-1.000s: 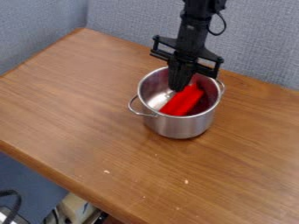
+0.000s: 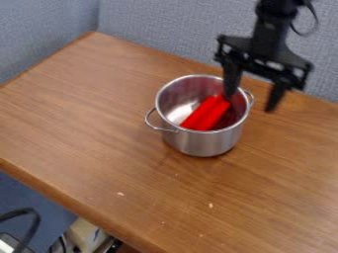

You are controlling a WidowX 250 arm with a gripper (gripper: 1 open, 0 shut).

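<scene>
A steel pot [image 2: 200, 142] with two wire handles stands near the middle of the wooden table [image 2: 93, 128]. Inside it lies a long red object [image 2: 205, 114], tilted along the pot's length. The black gripper [image 2: 262, 77] hangs above and behind the pot's right side, open, its two fingers blurred and spread wide, with nothing visible between them.
The table is clear to the left, front and right of the pot. A grey padded wall [image 2: 158, 35] runs behind the table. At the lower left, beyond the table's edge, are a grey floor and a black cable.
The gripper has moved right from over the pot and now looks wider, with its fingers apart. The red object stays in the pot.
</scene>
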